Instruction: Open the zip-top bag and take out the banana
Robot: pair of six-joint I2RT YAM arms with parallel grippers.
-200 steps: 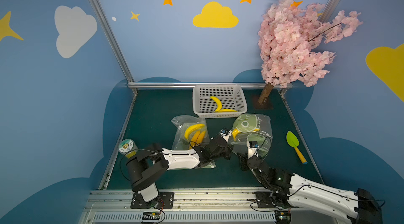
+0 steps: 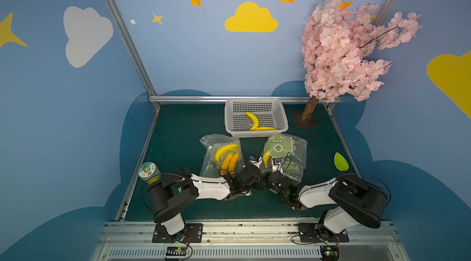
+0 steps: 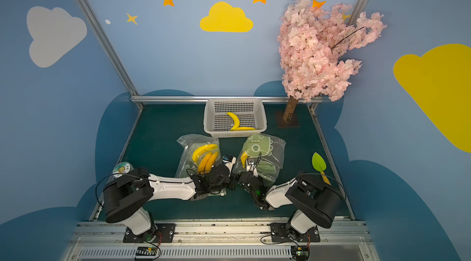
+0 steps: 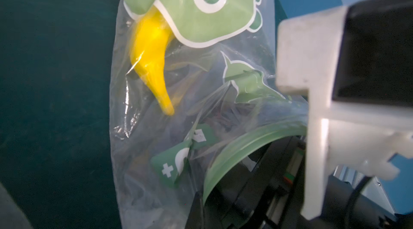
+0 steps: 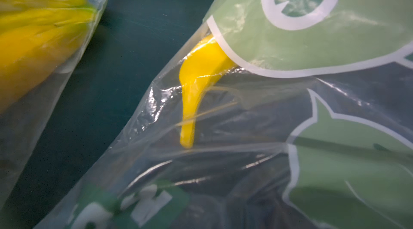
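The clear zip bag with a green dinosaur print [image 2: 279, 146] lies right of centre, one yellow banana [image 5: 193, 87] inside it. Part of the banana is hidden by the print. In the left wrist view the green zip rim [image 4: 230, 155] bows out around black parts of my right gripper [image 2: 268, 177], which stands open at the bag's mouth. My left gripper [image 2: 262, 182] is shut at the rim's near end, where a dark fingertip [image 4: 195, 211] meets the strip. Whether plastic is pinched there cannot be made out. My right fingers do not show in the right wrist view.
A second clear bag holding several bananas [image 2: 228, 155] lies just left, partly under the left arm. Behind stands a white basket [image 2: 229, 123] with two bananas. A green trowel [image 3: 319, 162] is at the right, a jar [image 2: 147, 170] at the far left.
The right arm has swung left and folded in, bringing its gripper close beside the left one. The dinosaur bag and my left gripper have shifted slightly left.
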